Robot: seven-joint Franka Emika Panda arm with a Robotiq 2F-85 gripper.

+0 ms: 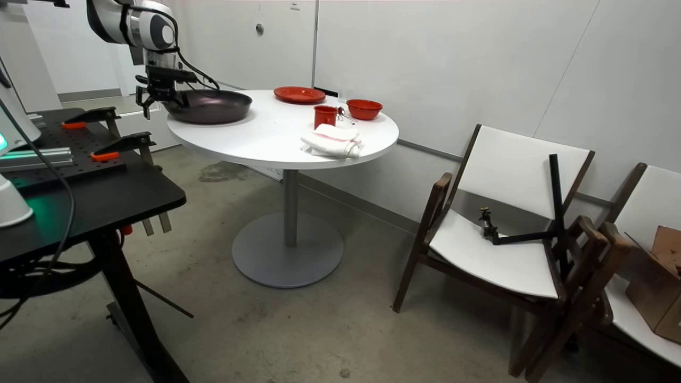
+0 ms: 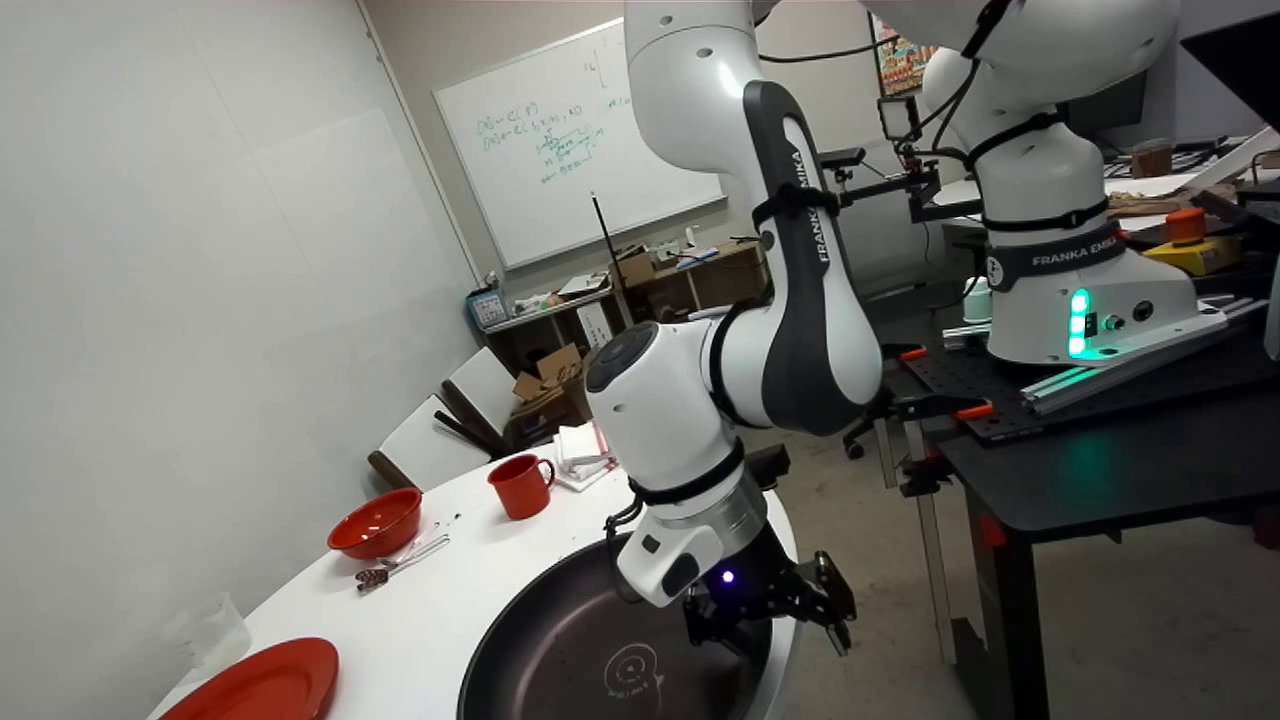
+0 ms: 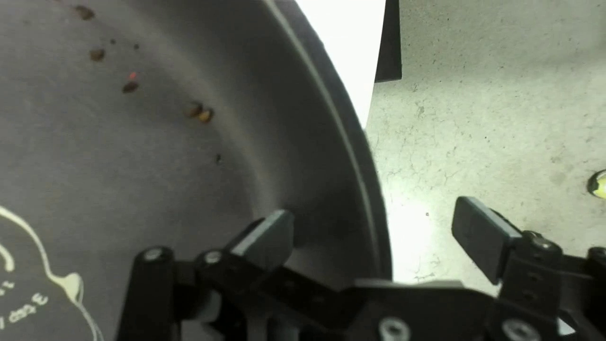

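A large dark frying pan rests at the left edge of the round white table. My gripper is open over the pan's near-left rim. In the wrist view, the pan's dark side wall passes between the spread fingers. The left finger pad is over the inside of the pan, while the right pad stands outside it, above the floor. A clear gap shows between each pad and the rim. Several small brown crumbs lie in the pan. No handle is visible.
On the white table are a red plate, a red mug, a red bowl and a folded white towel. A utensil lies by the bowl. The black bench stands apart, across a floor gap.
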